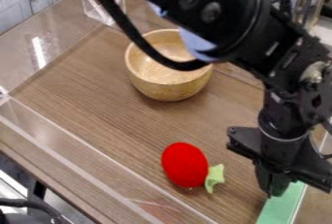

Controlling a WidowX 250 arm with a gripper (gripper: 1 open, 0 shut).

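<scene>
My gripper (275, 181) is low at the right of the table, pointing down over the end of a green strip (282, 206). Its fingers look shut, with nothing seen between them. A red plush vegetable (184, 162) with a pale green top lies on the wood, left of the gripper and apart from it. A wooden bowl (163, 82) stands further back, partly behind the arm.
The wooden table (85, 102) is clear on the left. A clear object (104, 7) stands at the back left. The front edge runs along the lower left, with dark cables below.
</scene>
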